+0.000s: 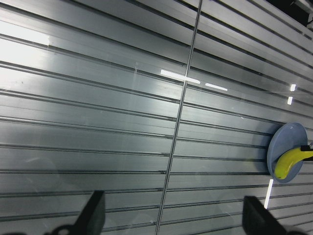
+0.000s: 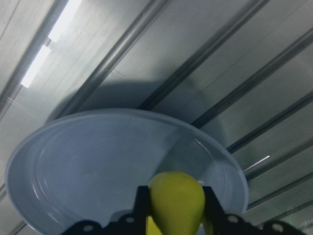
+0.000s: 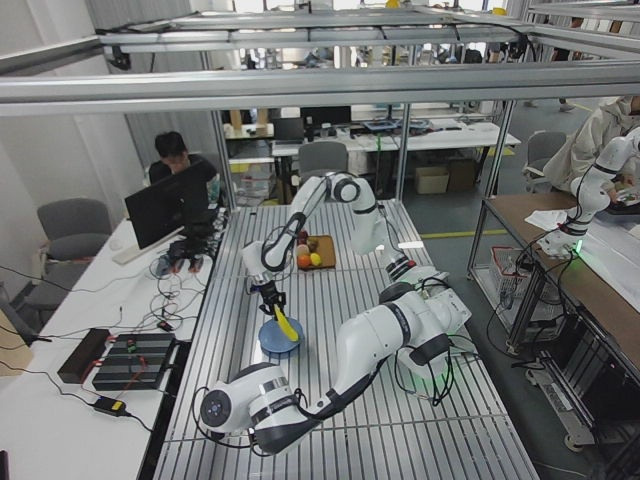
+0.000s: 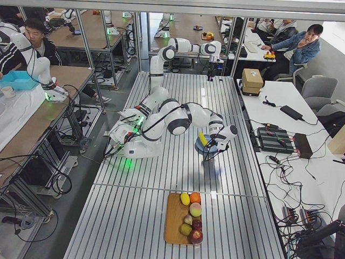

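A yellow banana [image 2: 177, 200] is held in my right gripper, which is shut on it, above a blue plate [image 2: 98, 166]. In the camera left view the banana [image 3: 286, 326] hangs at the plate [image 3: 276, 343]; whether it touches cannot be told. The left wrist view shows the banana [image 1: 288, 161] over the plate [image 1: 276, 142] at the right, away from my left gripper, whose blurred fingertips sit at the bottom edge over bare slats; whether it is open or shut is unclear.
A wooden tray [image 4: 173, 221] of assorted fruit stands on the slatted table [image 4: 124, 221], apart from the plate. The metal frame surrounds the table, and a white side table with electronics and cables runs alongside.
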